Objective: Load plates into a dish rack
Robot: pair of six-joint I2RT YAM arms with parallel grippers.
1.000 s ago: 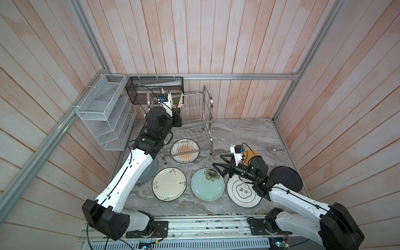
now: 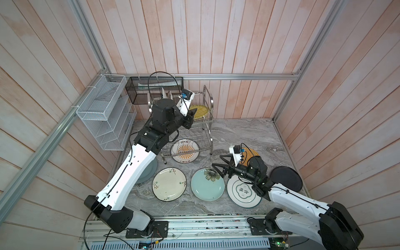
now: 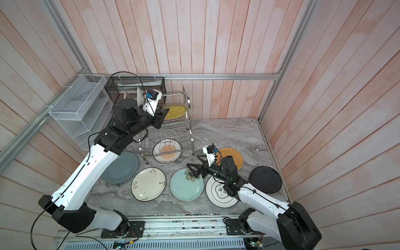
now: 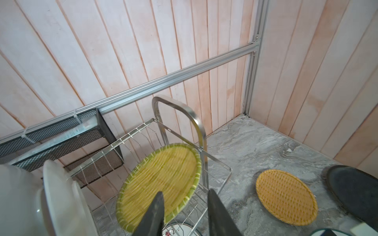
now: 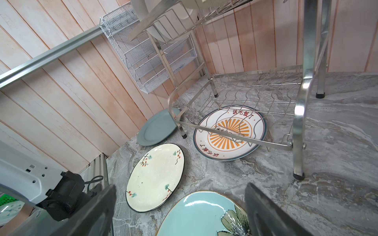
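Note:
My left gripper is open above the top tier of the steel dish rack [image 4: 192, 120], beside a yellow plate [image 4: 157, 181] that leans at a slant there. White plates [image 4: 59, 196] stand at that tier's left. My right gripper [image 3: 195, 168] is open low over the table near the turquoise plate [image 3: 185, 187], holding nothing. A cream plate [image 5: 153, 177], a grey-blue plate [image 5: 155, 127] and a white black-rimmed plate [image 3: 218, 200] lie on the table, with an orange-patterned plate [image 5: 228, 129] under the rack.
An orange woven plate [image 4: 285, 196] and a black plate [image 3: 265, 179] lie at the right. Wire baskets [image 2: 102, 104] and a dark mesh basket [image 4: 63, 137] hang on the walls. The table's back right [image 4: 240, 149] is clear.
The yellow plate has gone from nearly upright to a slanted lean in the rack. My left arm has swung right and turned. The right arm is still.

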